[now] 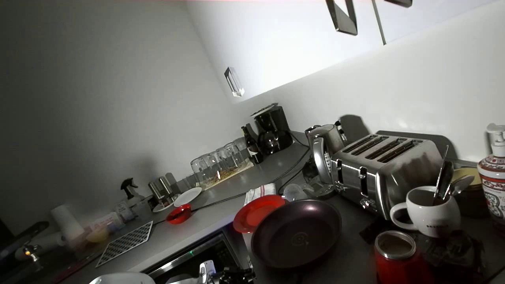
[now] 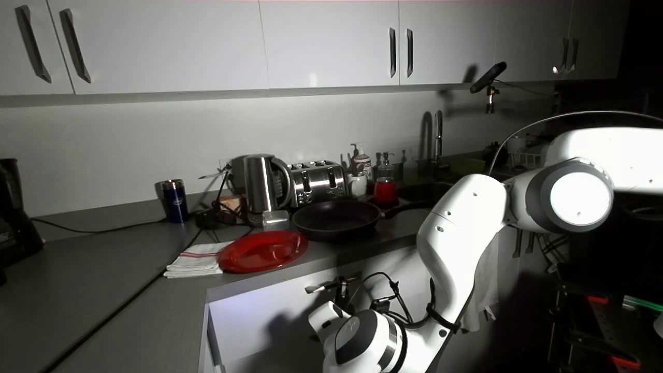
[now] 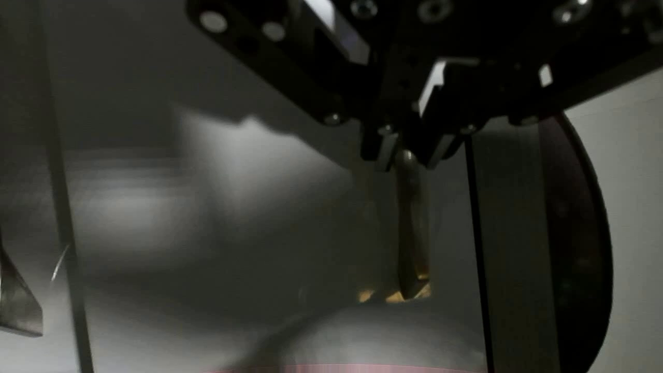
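My gripper is shut on a slender, brownish-gold object [image 3: 411, 230], probably a utensil, which stretches away from the fingertips; its exact kind cannot be told in the dim light. From the side, in exterior view 2, the gripper [image 2: 343, 288] is below the countertop's front edge, before a pale cabinet front [image 2: 261, 317]. A thin light tip of the held object [image 2: 315, 288] points left from it there. In exterior view 1 only a dark part of the gripper shows at the bottom edge.
On the counter above lie a red plate [image 2: 264, 250], a folded towel [image 2: 192, 260] and a dark frying pan [image 2: 339, 218]. Behind them stand a kettle [image 2: 259, 183] and a toaster [image 2: 317, 181]. The left of the counter [image 2: 112, 267] is mostly clear.
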